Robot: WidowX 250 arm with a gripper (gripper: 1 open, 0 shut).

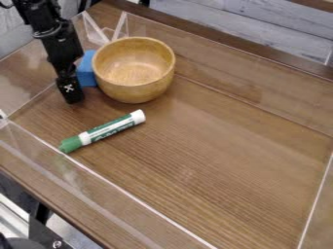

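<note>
My black gripper point(68, 82) reaches down from the upper left, low over the table at the left side of a blue object point(86, 68). The gripper stands open, and its lower end is beside the blue object, which is partly hidden behind a tan bowl point(134, 68). Whether they touch I cannot tell. A white and green cylinder point(104, 130) lies diagonally on the wooden table below the bowl.
White strips point(107, 27) show behind the bowl. The right and lower middle of the table point(228, 165) are bare. The table's edge runs along the lower left.
</note>
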